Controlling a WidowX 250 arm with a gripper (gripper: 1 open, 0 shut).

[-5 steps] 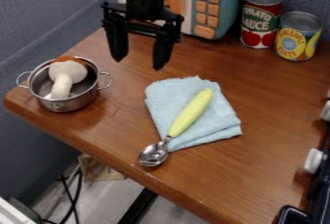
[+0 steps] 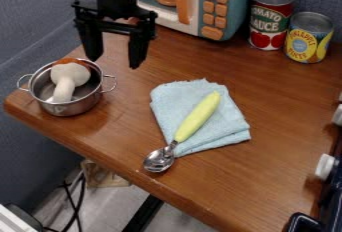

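Note:
My black gripper (image 2: 115, 42) hangs at the upper left above the table, its two fingers apart with nothing between them. Below and left of it, a steel pot (image 2: 84, 97) holds a white, mushroom-like object (image 2: 68, 77) with some orange-red behind it. A spoon with a pale yellow handle (image 2: 198, 115) lies diagonally across a folded light blue cloth (image 2: 171, 103), its metal bowl end on the bare wood.
A toy microwave (image 2: 215, 8) stands at the back, with a tomato sauce can (image 2: 269, 21) and a yellow can (image 2: 307, 39) beside it. A dark appliance with white knobs (image 2: 325, 186) borders the right. The table's middle-right is clear.
My gripper has moved left and slightly up, away from the cloth and toward the side with the pot. The objects on the table have not moved.

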